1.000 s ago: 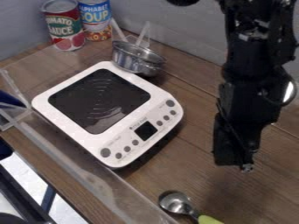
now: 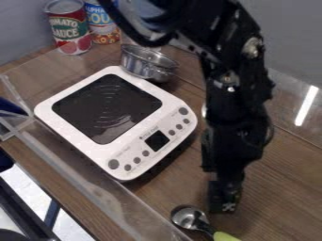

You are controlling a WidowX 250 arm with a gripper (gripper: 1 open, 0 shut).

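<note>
My black gripper (image 2: 224, 196) points down at the wooden counter, low on the right of the white induction cooktop (image 2: 116, 122); its fingers are dark and hard to make out. Just below it, at the bottom edge, lies a ladle or spoon (image 2: 191, 218) with a metal bowl and green handle, apart from the fingertips as far as I can see.
A steel pot (image 2: 149, 66) stands behind the cooktop. A tomato sauce can (image 2: 71, 32) and a soup can (image 2: 104, 23) stand at the back left. A clear rail (image 2: 75, 179) runs along the front edge. Bare counter (image 2: 283, 179) lies to the right.
My gripper has moved left and down, closer to the spoon, and the arm now reaches further across the back of the scene. The spoon and cooktop are unmoved.
</note>
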